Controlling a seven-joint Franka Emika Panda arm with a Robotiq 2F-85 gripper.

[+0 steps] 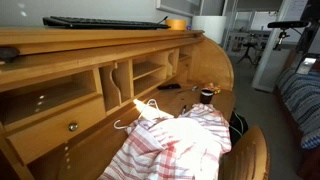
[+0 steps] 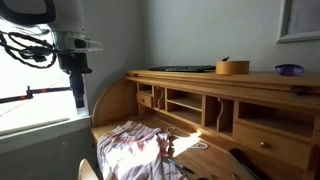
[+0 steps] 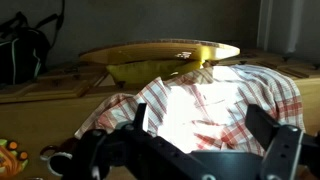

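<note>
A red-and-white checked cloth [image 1: 170,148] lies crumpled on the wooden desk, washed out by bright sunlight. It also shows as a cloth [image 2: 135,145] in exterior view 2 and a cloth [image 3: 275,92] in the wrist view. My gripper stands open, its two black fingers wide apart at the bottom of the wrist view. Nothing shows held between them; the cloth is beyond. In exterior view 2 the gripper [image 2: 78,92] hangs high at the left, clear of the desk and cloth.
The wooden desk hutch [image 2: 220,105] has open cubbies and drawers. On top are a black keyboard [image 1: 105,23], an orange round container [image 2: 232,67] and a purple bowl [image 2: 289,70]. A dark cup [image 1: 206,96] stands beyond the cloth. A wooden chair [image 1: 246,157] is at the desk's front.
</note>
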